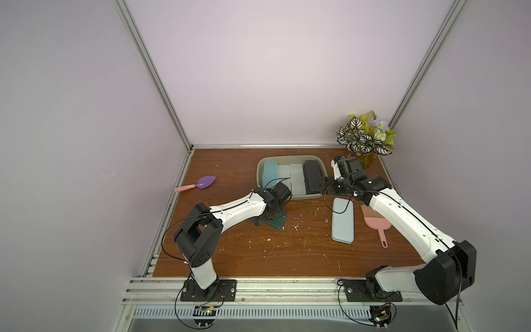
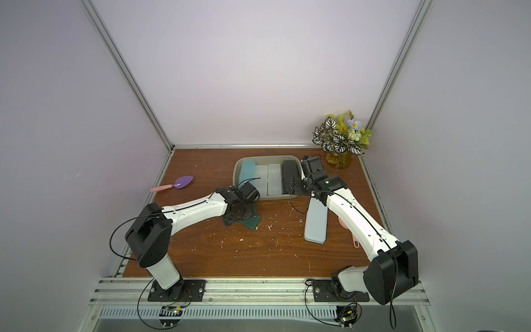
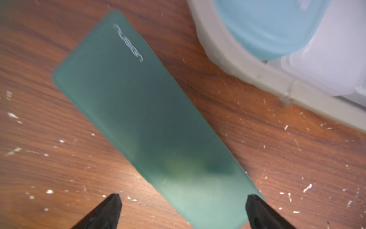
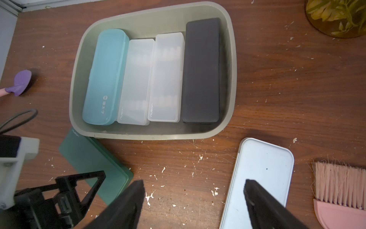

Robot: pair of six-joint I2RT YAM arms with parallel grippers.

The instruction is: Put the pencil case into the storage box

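A dark green pencil case (image 3: 160, 126) lies flat on the table, slanted, just in front of the storage box (image 4: 152, 136). My left gripper is above its near end, fingers open, one finger either side and nothing between them at their height. From above, the left arm covers much of that case. A pale blue-white pencil case (image 1: 343, 221) rests on the table right of the box. Over the table between the two cases, my right gripper stands apart with nothing between its fingers. In the box are a blue case (image 4: 104, 76), two clear-white cases (image 4: 165, 76) and a black case (image 4: 201, 70).
A pink brush (image 4: 339, 187) and dustpan (image 1: 377, 222) are at the right, and a vase of flowers (image 1: 366, 135) stands at the back right. A purple trowel (image 1: 205, 181) lies at the left. White scraps litter the front of the table.
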